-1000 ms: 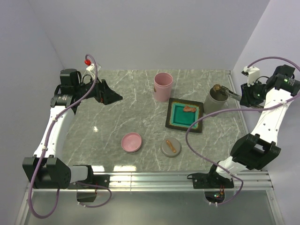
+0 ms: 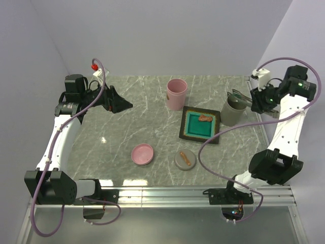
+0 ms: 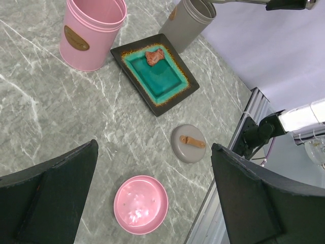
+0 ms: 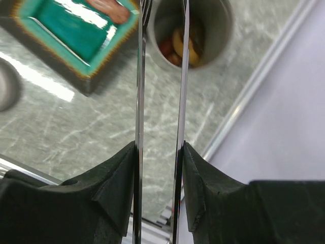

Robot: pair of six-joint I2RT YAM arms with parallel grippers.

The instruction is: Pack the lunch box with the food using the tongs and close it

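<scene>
My right gripper (image 2: 259, 100) is closed on metal tongs (image 2: 241, 97), and both tong arms run forward between its fingers in the right wrist view. The tong tips are over the grey canister (image 2: 230, 114). Their ends leave the top of the right wrist view, and no food shows between them. Inside the canister are brown and yellowish food pieces (image 4: 178, 41). A reddish-brown piece of food (image 2: 205, 118) lies on the green square plate (image 2: 186, 134) with a dark rim. My left gripper is open and empty, above the left side of the table.
A pink canister (image 2: 176, 99) stands behind the plate. Its likely lid, a pink round (image 2: 142, 154), lies at front centre. A grey lid (image 2: 179, 163) carries a brown strip (image 2: 185, 158). The table's left side is clear; a wall rises close behind my right arm.
One second ago a brown piece sat at the tong tips above the grey canister; now none shows there. The right arm and tongs have shifted slightly left. The left arm has stayed still.
</scene>
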